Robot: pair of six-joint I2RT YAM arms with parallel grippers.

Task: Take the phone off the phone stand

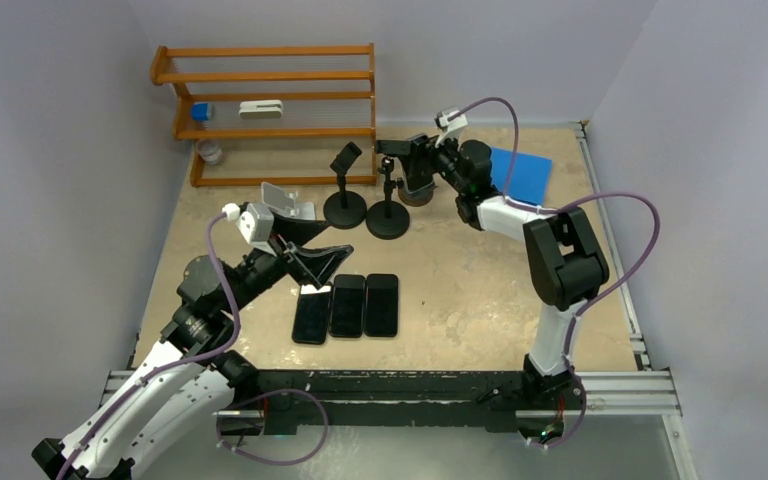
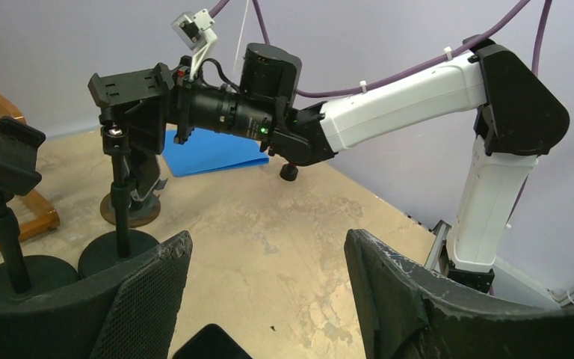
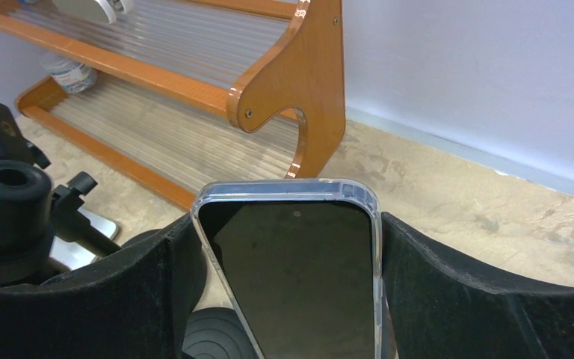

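A phone in a clear case (image 3: 291, 277) stands between the fingers of my right gripper (image 1: 410, 155) at the rightmost stand (image 1: 415, 197), at the back centre; whether both fingers grip it is unclear. Two black stands (image 1: 387, 218) stand to its left. My left gripper (image 1: 325, 245) is open and empty, above the front-left area near three phones (image 1: 348, 305) lying side by side.
A wooden rack (image 1: 260, 135) stands at the back left, with a small white stand (image 1: 295, 205) in front. A blue mat (image 1: 530, 175) lies at the back right. The front right of the table is clear.
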